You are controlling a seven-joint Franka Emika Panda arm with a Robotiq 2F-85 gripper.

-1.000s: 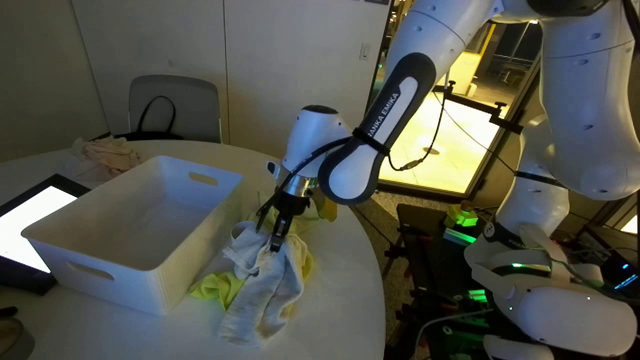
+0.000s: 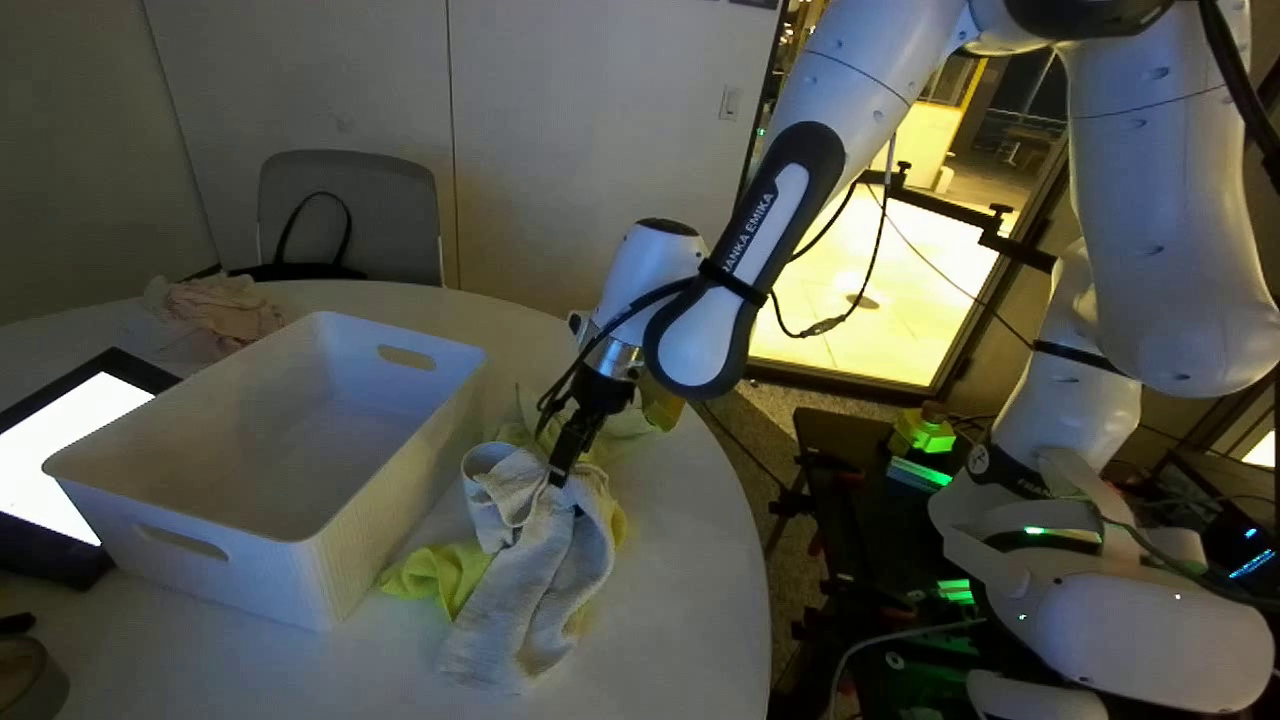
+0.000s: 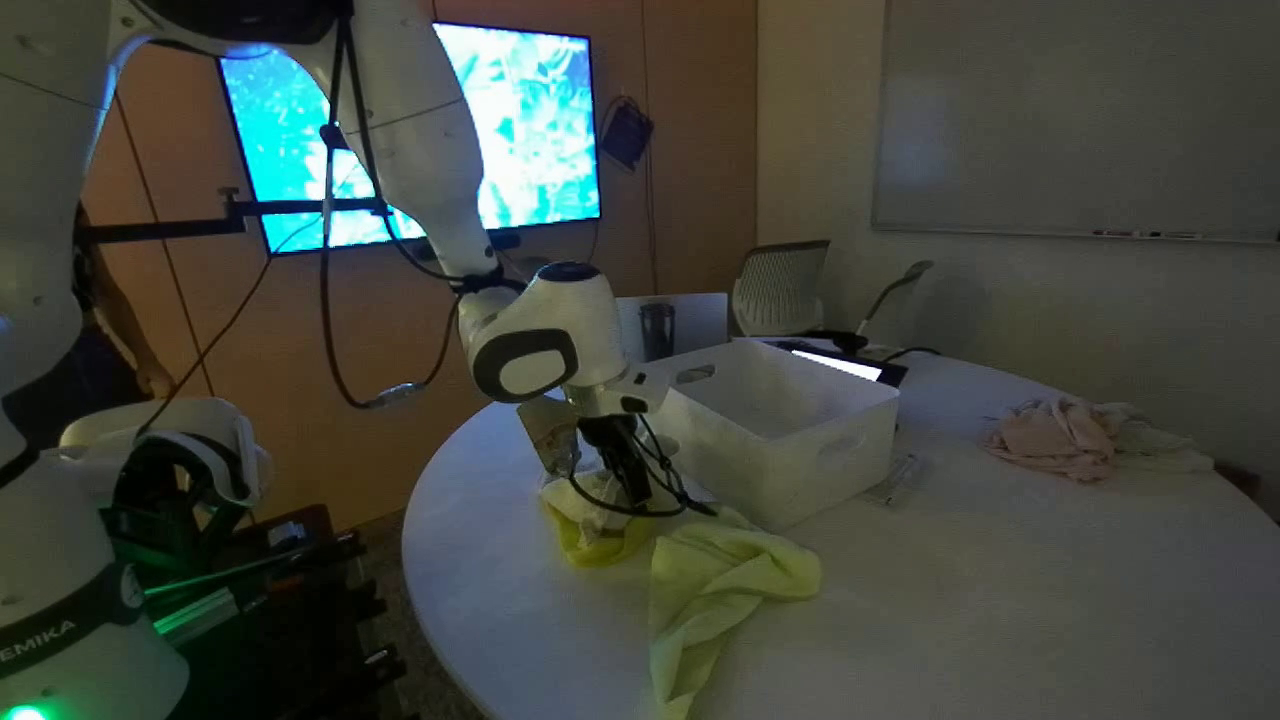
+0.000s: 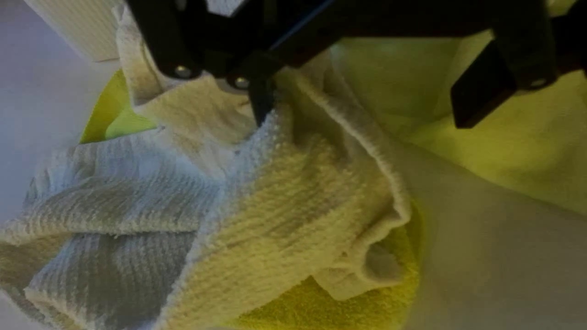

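Note:
A crumpled whitish ribbed towel (image 2: 528, 600) lies on the table over a yellow cloth (image 4: 330, 302). Above it, my gripper is open. In the wrist view one finger (image 4: 261, 101) touches or dips into a fold of the towel (image 4: 286, 203), its very tip hidden. The other finger (image 4: 481, 90) stands apart, over a pale yellow cloth (image 4: 506, 137). A yellow-green cloth (image 3: 720, 588) is spread in front of the towel pile and the bin in exterior view 2. The white bin (image 2: 318, 576) stands beside the pile and looks empty.
A pinkish cloth heap (image 3: 1056, 438) lies at the table's far side. Beyond the bin sits a lit tablet-like screen (image 2: 60, 456). The round table's edge (image 2: 750, 540) is close on the robot's side; bare tabletop (image 3: 960, 600) stretches beyond the yellow-green cloth.
In exterior view 1 the gripper has shifted slightly right and up, and its tilt has changed. The towel's upper folds have moved a little; the bin is unmoved.

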